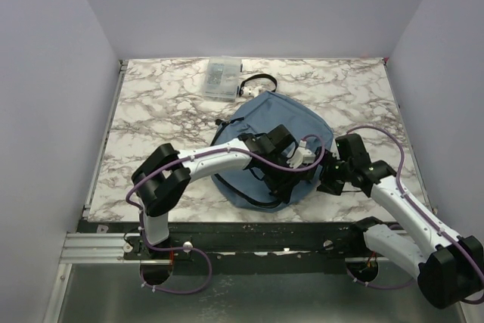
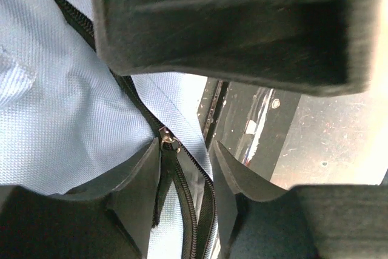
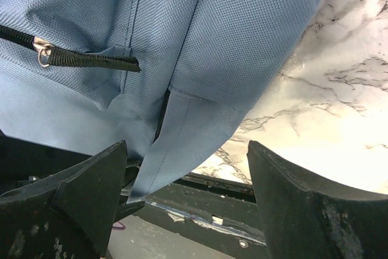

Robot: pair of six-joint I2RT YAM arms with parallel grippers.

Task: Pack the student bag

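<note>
The blue bag [image 1: 242,126] lies flat on the marble table. My left gripper [image 1: 283,179] reaches over its lower right part; in the left wrist view its fingertips [image 2: 185,162] hang part open around a metal zipper pull [image 2: 170,141] and black strap at the bag's edge. My right gripper [image 1: 333,175] is at the bag's right edge; in the right wrist view it stands open over a blue fold [image 3: 182,144], below another zipper pull [image 3: 43,50] with a black tab.
A clear plastic case [image 1: 221,73] and a black strap [image 1: 261,77] lie behind the bag. The table's left and far right parts are clear. The dark front table edge runs just below the bag.
</note>
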